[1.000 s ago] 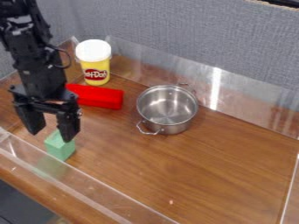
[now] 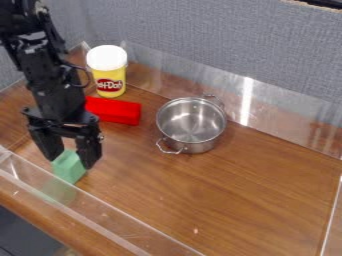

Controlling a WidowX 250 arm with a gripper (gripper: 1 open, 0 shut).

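My black gripper (image 2: pixel 64 143) hangs at the left, its fingers apart and pointing down just above a small green block (image 2: pixel 70 172). The fingertips are over or beside the block's top; whether they touch it I cannot tell.
A red block (image 2: pixel 114 110) lies behind the gripper, with a yellow Play-Doh tub (image 2: pixel 108 76) with a white lid at the back. A steel pot (image 2: pixel 190 125) stands at the centre. The wooden table (image 2: pixel 247 200) is clear at the front right.
The gripper has shifted slightly over the last second and stays close above the green block. The other objects look unmoved.
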